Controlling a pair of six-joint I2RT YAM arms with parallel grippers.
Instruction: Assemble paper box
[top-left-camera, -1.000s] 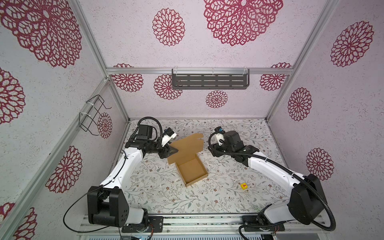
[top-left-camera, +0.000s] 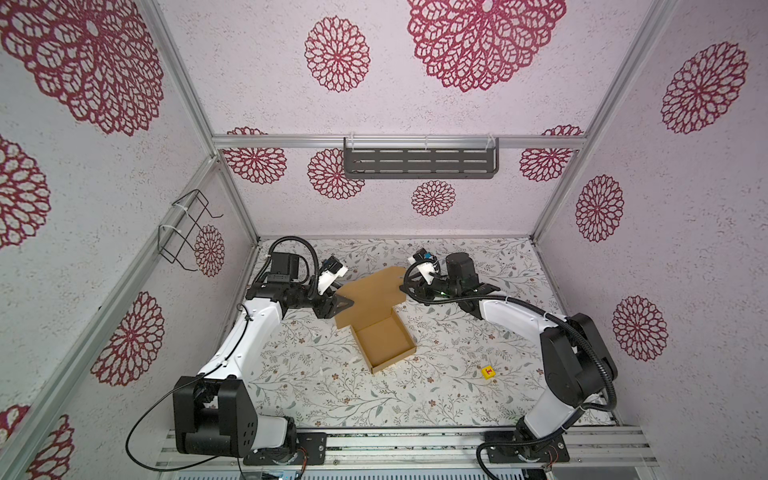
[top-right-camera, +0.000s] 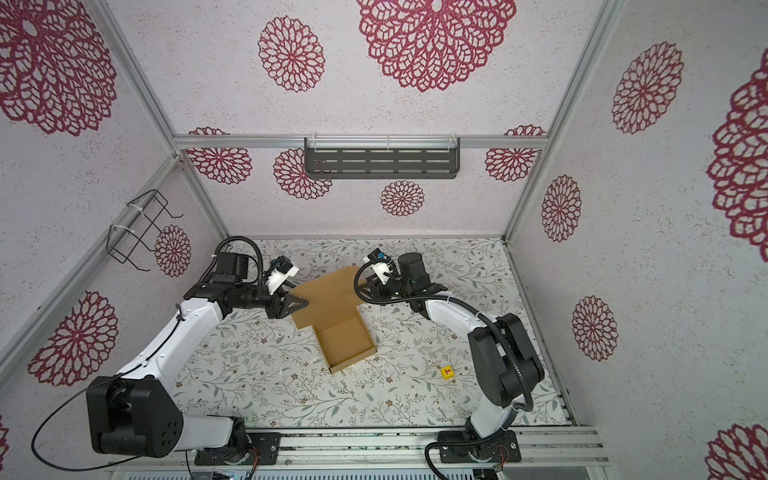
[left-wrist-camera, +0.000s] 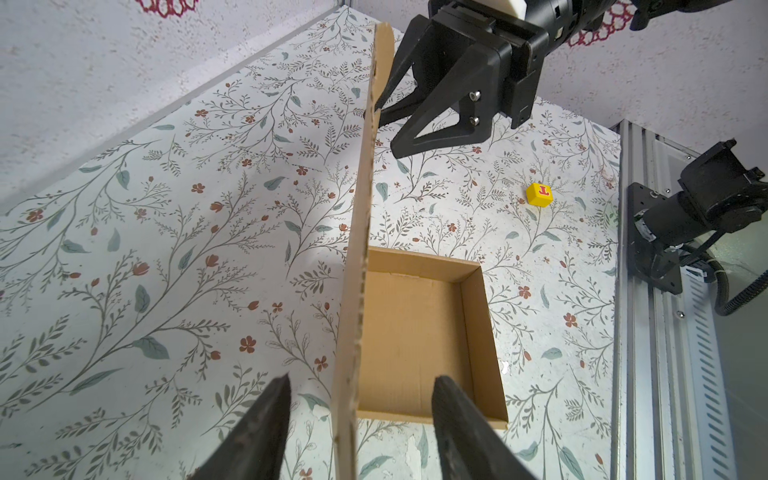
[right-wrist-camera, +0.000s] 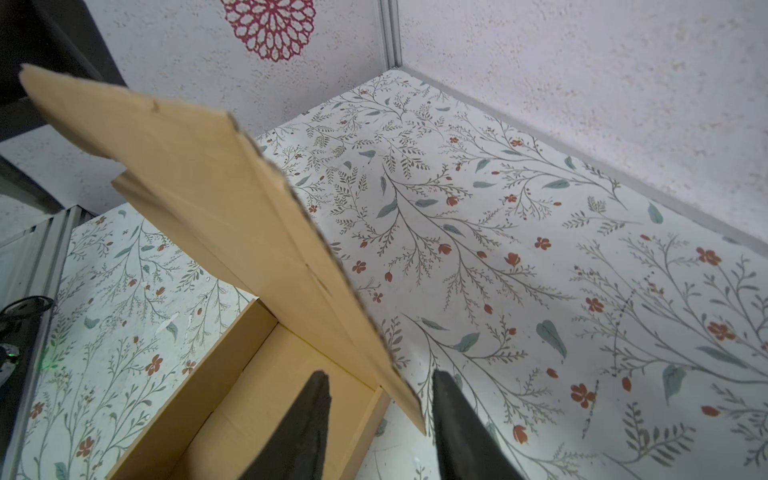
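Observation:
A brown cardboard box tray (top-left-camera: 384, 342) sits on the table, its lid flap (top-left-camera: 371, 294) standing raised at the back side. My left gripper is open at the flap's left end; the flap's edge (left-wrist-camera: 357, 272) runs between its two fingers, with room on both sides. At the other end, my right gripper is also open, and a corner of the flap (right-wrist-camera: 376, 352) shows between its fingers, nearer the right one. Small side tabs (right-wrist-camera: 172, 220) stick out from the flap. Contact between pads and card cannot be made out.
A small yellow cube (top-left-camera: 488, 372) lies on the table to the right of the box. A dark slotted shelf (top-left-camera: 421, 163) hangs on the back wall, and a wire rack (top-left-camera: 182, 229) is on the left. The floral table in front of the box is clear.
My right arm has moved left, bringing its gripper to the flap's right end. The left gripper has shifted only slightly. Box and flap look almost unmoved.

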